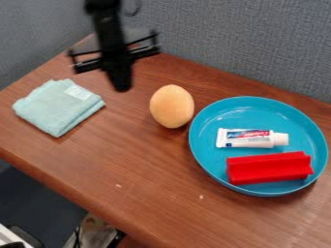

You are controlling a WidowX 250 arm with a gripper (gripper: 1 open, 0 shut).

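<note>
My black gripper [119,76] hangs over the back left of the wooden table, shut, nothing visible between its fingers; it is blurred. An orange egg-shaped object [171,106] stands mid-table, right of and below the gripper. A folded pale-blue cloth [57,107] lies at the left. A blue plate [258,109] on the right holds a toothpaste tube [251,139] and a red object [268,169].
The wooden table [142,184] is bare in the front middle. A grey padded wall [246,44] runs along the back. The table's left edge drops to a dark floor.
</note>
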